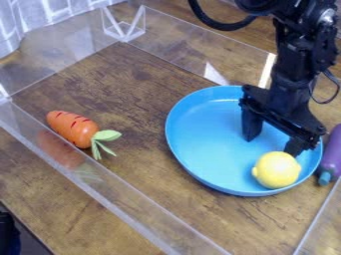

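Observation:
My black gripper reaches down from the top right into a round blue plate, its open fingers low over the plate's right half, just behind a yellow round toy lying near the front rim. I see nothing clearly held between the fingers. An orange toy carrot with green leaves lies on the wooden table at the left. A purple toy eggplant lies outside the plate at the right.
Clear plastic walls edge the table on several sides. Bare wood lies free between the carrot and the plate.

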